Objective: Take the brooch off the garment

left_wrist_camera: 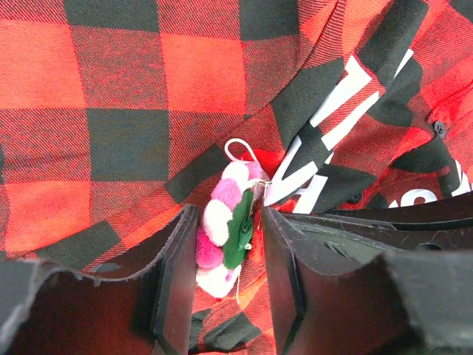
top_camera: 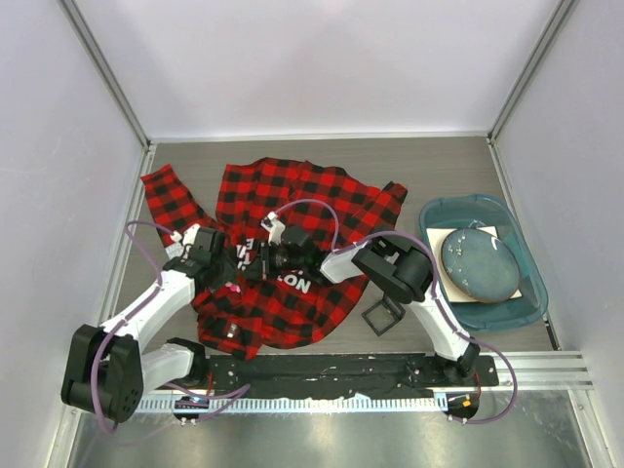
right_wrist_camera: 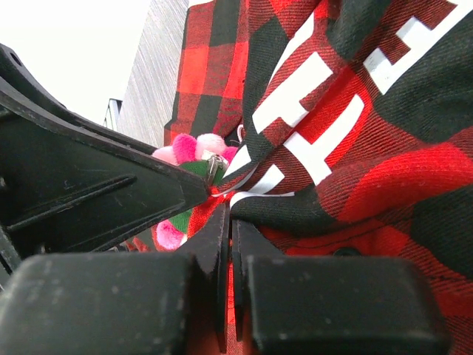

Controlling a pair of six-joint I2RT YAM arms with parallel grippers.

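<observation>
The red-and-black plaid garment (top_camera: 292,190) lies spread on the table, white lettering across its middle. A fluffy pink, white and green brooch (left_wrist_camera: 222,222) with a metal pin and a white loop stands out from the cloth. My left gripper is partly open, its fingers on either side of the brooch; whether they touch it is unclear. In the right wrist view the brooch (right_wrist_camera: 194,157) is partly hidden behind a black left finger (right_wrist_camera: 148,192). My right gripper is shut on a fold of the garment beside the pin.
A teal basin (top_camera: 534,292) with a dark round lid-like object (top_camera: 481,265) in it stands at the right. A small dark square frame (top_camera: 383,315) lies right of the garment. Bare table (top_camera: 448,171) shows at the back right.
</observation>
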